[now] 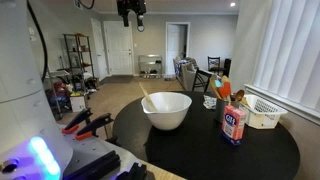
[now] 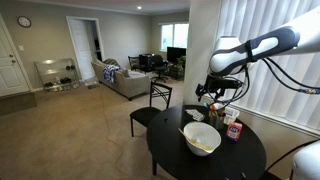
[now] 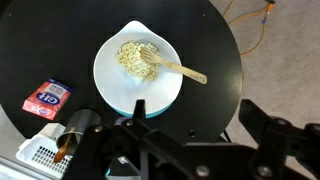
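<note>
A white bowl (image 3: 108, 82) with pale oat-like flakes (image 3: 136, 60) inside stands on the round black table (image 1: 190, 160). Resting across its rim is a wooden fork (image 3: 180, 68), tines in the flakes and handle sticking out. A red and white box (image 1: 233, 124) stands beside a utensil holder (image 3: 83, 123) with several colorful utensils (image 1: 226, 90). High over the table, my gripper is open, its fingers wide apart and clear of the bowl. In the second exterior view, the bowl (image 2: 201, 140) is below the arm's end.
A white basket (image 1: 263, 113) sits at the table's window side, near the holder. A black chair (image 2: 152, 103) stands close to the table. Table space in front of the bowl is bare. An orange cord (image 3: 240, 18) lies on the floor beyond the edge.
</note>
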